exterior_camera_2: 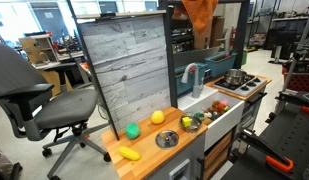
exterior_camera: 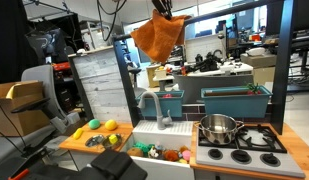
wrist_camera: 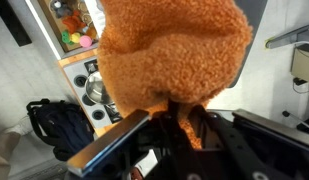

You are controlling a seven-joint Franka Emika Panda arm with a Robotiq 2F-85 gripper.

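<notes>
An orange cloth [exterior_camera: 159,37] hangs high above the counter, in front of the upper rail. Exterior view 2 shows its lower part [exterior_camera_2: 201,14] at the top edge. In the wrist view the cloth [wrist_camera: 174,50] fills the upper middle, bunched and close under my gripper. The dark fingertips touch or overlap the cloth's lower edge; whether they pinch it is hard to see. Only a small dark part of the gripper [exterior_camera: 165,6] shows at the top of exterior view 1.
Below are a sink with a faucet [exterior_camera: 154,103] and a steel pot [exterior_camera: 220,128] on a stove [exterior_camera: 244,148]. The sink holds several colourful items. Toy food [exterior_camera: 112,125] lies to the left. A grey panel [exterior_camera: 102,85] stands behind it.
</notes>
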